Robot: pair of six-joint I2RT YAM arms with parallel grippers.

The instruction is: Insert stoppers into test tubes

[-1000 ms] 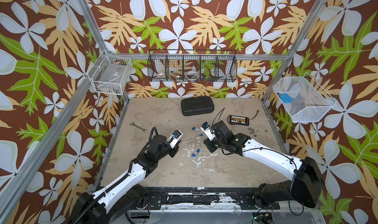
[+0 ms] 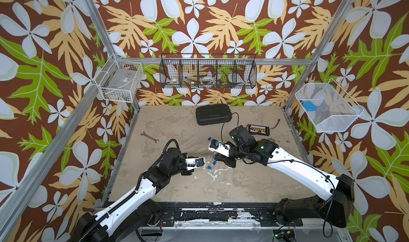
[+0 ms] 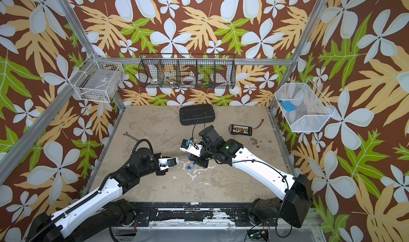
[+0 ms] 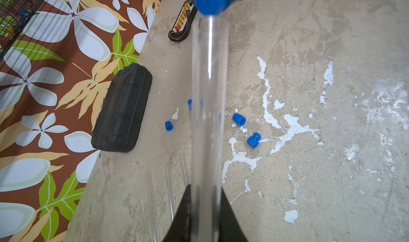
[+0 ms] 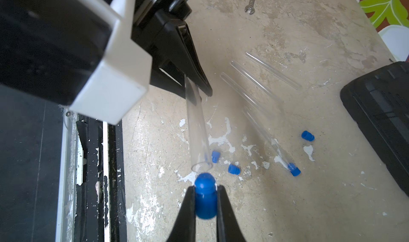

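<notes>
A clear test tube [image 4: 208, 114] points away from my left gripper, which is shut on it. In the right wrist view, the open mouth of this tube [image 5: 197, 127] faces a blue stopper [image 5: 206, 203]. My right gripper is shut on that stopper, its rounded end toward the tube. Mouth and stopper are almost in line and very close; whether they touch, I cannot tell. On the table, one tube has a blue stopper [image 5: 294, 169] in its end. Several other tubes [image 5: 272, 70] lie near it. Loose blue stoppers [image 4: 239, 119] are scattered nearby.
A black case [image 2: 213, 114] stands at the back of the table, with a wired board [image 2: 258, 130] to its right. A wrench [image 2: 150, 136] lies at the left. Wire baskets [image 2: 207, 73] hang along the walls. The front table area is clear.
Both grippers have turned toward each other and come closer together over the table's middle, the left one moving right and the right one moving left and slightly forward.
</notes>
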